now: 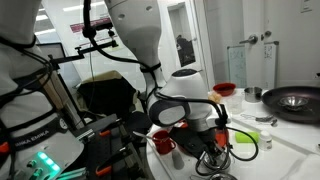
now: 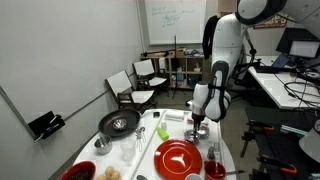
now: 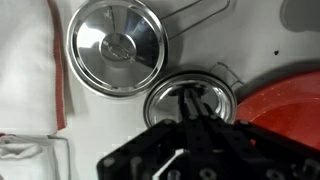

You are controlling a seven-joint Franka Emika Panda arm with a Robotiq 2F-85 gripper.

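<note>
In the wrist view my gripper points down over a round metal vessel or lid (image 3: 160, 100) with a wire handle; its dark fingers cover much of the middle. The fingers look close together and nothing shows between them. Whether they touch the metal cannot be told. A second shiny metal lid or pot (image 3: 117, 45), with a small knob or fitting at its centre, lies just beside it. The large red plate (image 3: 285, 105) is close on the right. In exterior view 2 the gripper (image 2: 195, 133) is low over the table, behind the red plate (image 2: 178, 158).
A black pan (image 1: 292, 100) stands toward the right back, and a green object (image 1: 244, 137) lies nearer. Close to the arm's base side is a red mug (image 1: 163, 142). White cloth (image 3: 28, 65) fills the wrist view's left edge. Bare white table (image 1: 285, 140) lies to the right.
</note>
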